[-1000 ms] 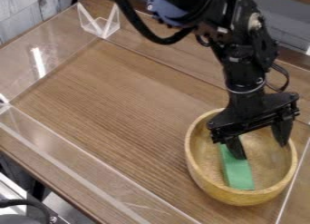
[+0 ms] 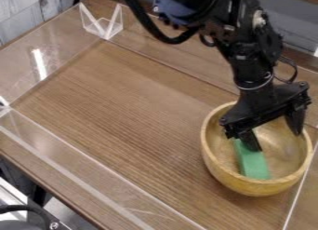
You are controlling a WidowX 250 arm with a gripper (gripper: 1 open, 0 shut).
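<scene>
A yellow bowl [image 2: 221, 174] sits at the right of the wooden table, with a green oblong object [image 2: 252, 163] inside it. My black gripper [image 2: 267, 131] reaches down from the top into the bowl, its lower end at the upper end of the green object. Whether its fingers are open, shut or touching the object is hard to tell.
A small clear plastic holder [image 2: 102, 21] stands at the back left. The middle and left of the wooden table [image 2: 112, 122] are clear. A black cable lies at the bottom left corner, beyond the table's edge.
My gripper has shifted slightly along with the bowl, and the green object has moved back and right a little with the bowl.
</scene>
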